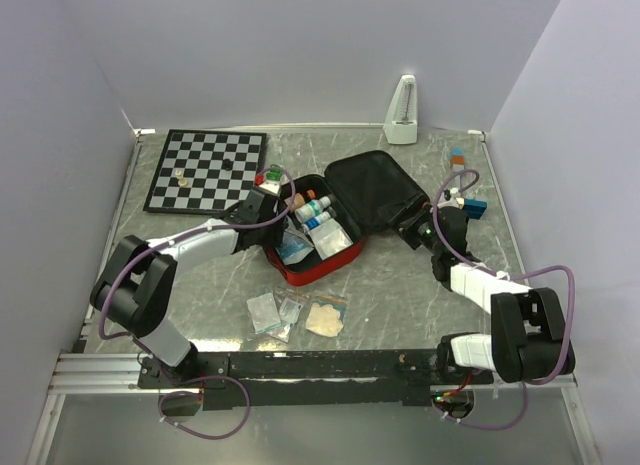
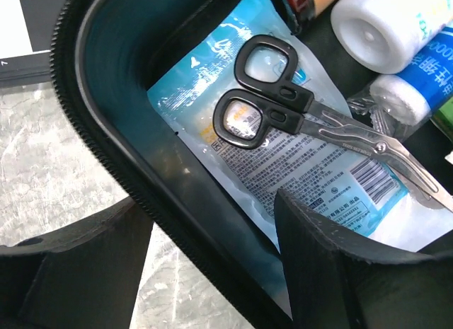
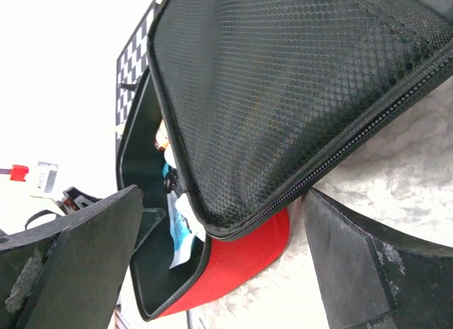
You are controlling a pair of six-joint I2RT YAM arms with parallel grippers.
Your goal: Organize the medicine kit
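The red and black medicine case (image 1: 300,278) stands unzipped on the table, its black lid (image 1: 368,183) folded out to the right. Inside it, black-handled scissors (image 2: 283,110) lie on a blue and white packet (image 2: 318,180), beside a white bottle (image 2: 371,32) and a blue-labelled bottle (image 2: 417,88). My left gripper is open, one finger outside the case wall and the other inside; whether they touch it is unclear. At the lid's corner my right gripper is open too, with the mesh-covered lid edge (image 3: 283,194) between its fingers.
Several clear packets (image 1: 325,317) lie in front of the case. A chessboard (image 1: 205,172) is at back left, a white metronome (image 1: 402,115) at the back, and blue items (image 1: 473,208) are at right. Bare table (image 1: 390,300) shows front right.
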